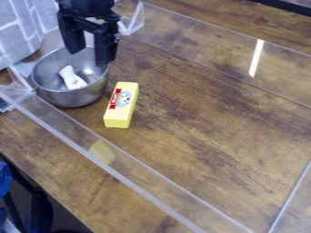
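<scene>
My black gripper (pixel 87 44) hangs over the metal bowl (pixel 71 91) at the upper left, open, its fingers pointing down above the bowl's back part. A small white object (pixel 72 79) lies inside the bowl. A yellow box (pixel 120 105) with a red label lies on the wooden table just right of the bowl.
The wooden table (pixel 213 136) is clear across the middle and right. Clear panels or edges run along its sides. A grey and white checked cloth (pixel 17 27) is at the upper left, and a blue object (pixel 4 177) sits at the left edge.
</scene>
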